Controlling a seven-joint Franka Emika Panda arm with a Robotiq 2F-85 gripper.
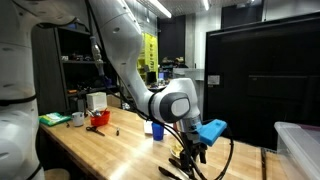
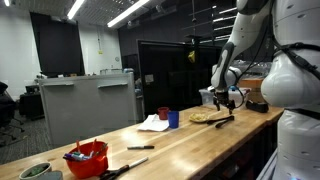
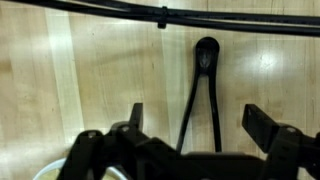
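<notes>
In the wrist view, black tongs lie on the wooden table, their rounded end up and two thin arms spreading downward. My gripper is open above them, one finger on each side and the tongs in the gap, not gripped. The tongs' lower ends are hidden behind the gripper. Exterior view 1 shows the gripper low over the table's near right part, close to a dark utensil. From the other side, the gripper appears at the table's far end.
A pale round rim shows beside the left finger. Black cables cross the top of the wrist view. A blue cup, white cloth and red bowl stand away along the table. Its middle is mostly clear.
</notes>
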